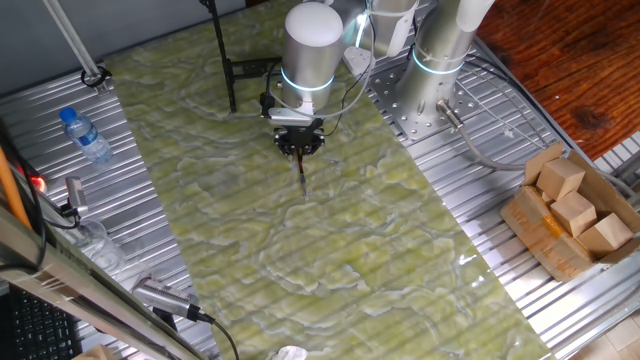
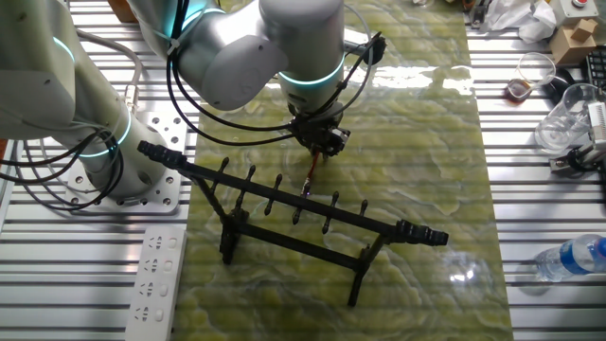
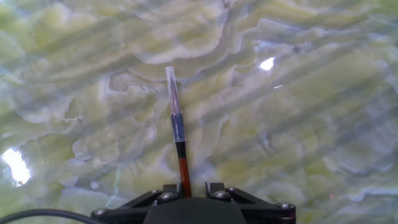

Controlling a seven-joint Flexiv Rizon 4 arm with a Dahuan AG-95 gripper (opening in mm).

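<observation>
A writing brush with a reddish-brown handle and a clear cap over its tip (image 3: pixel 178 127) sticks out from between my gripper's (image 3: pixel 195 188) fingers in the wrist view. The gripper appears shut on the handle, but the black housing hides where they meet. Exterior view 1 has the gripper (image 1: pixel 300 150) over the green marbled mat (image 1: pixel 330 260), the brush (image 1: pixel 304 182) slanting out below it. From the other side, the brush (image 2: pixel 310 175) shows just behind the top bar of a black brush rack (image 2: pixel 294 201) in exterior view 2.
Small pegs line the rack's bar, and no brush hangs there. A power strip (image 2: pixel 154 284) lies near the arm's base. A cardboard box with wooden blocks (image 1: pixel 540 235) and a water bottle (image 1: pixel 86 136) stand off the mat. The mat's middle is clear.
</observation>
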